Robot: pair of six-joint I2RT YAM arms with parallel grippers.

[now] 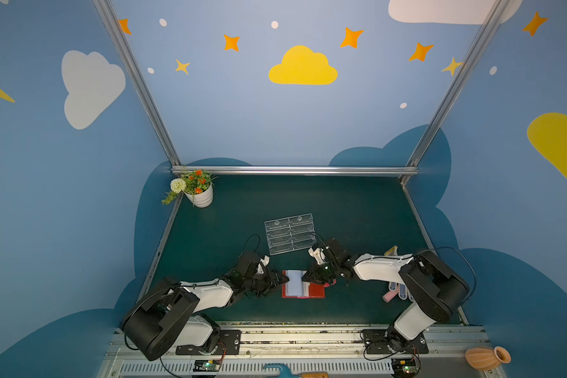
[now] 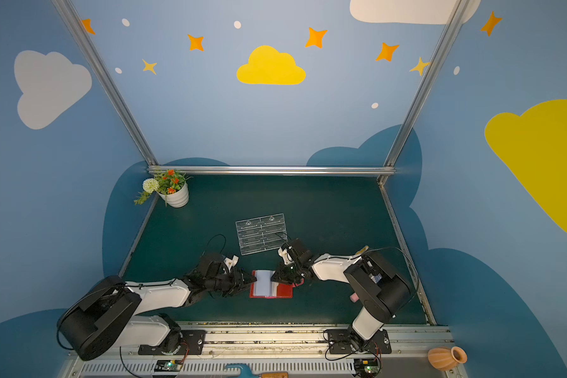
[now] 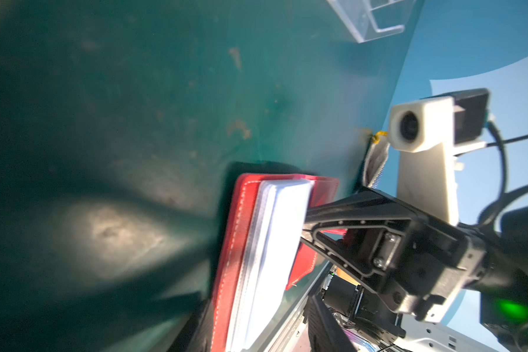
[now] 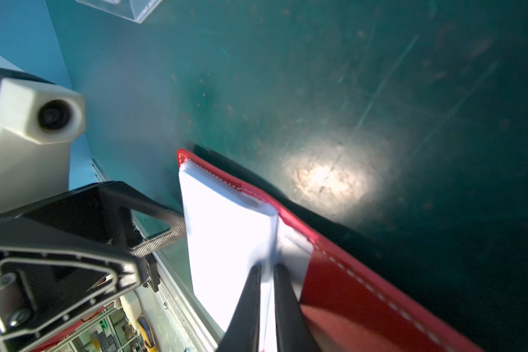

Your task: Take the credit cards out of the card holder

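The red card holder (image 1: 315,291) lies open at the front middle of the table, its white sleeves (image 4: 226,223) stacked over the left part. My right gripper is shut on the sleeves near the fold. My left gripper stands open at the holder's left end, its dark fingertips at the bottom of its wrist view, either side of the holder's edge and sleeves. I cannot tell whether any card is among the sleeves.
A clear slotted rack (image 1: 288,230) lies behind the holder. A flowerpot (image 1: 199,196) stands back left. Several small items (image 1: 390,293) lie at the right, partly behind my right arm. The back of the table is largely clear.
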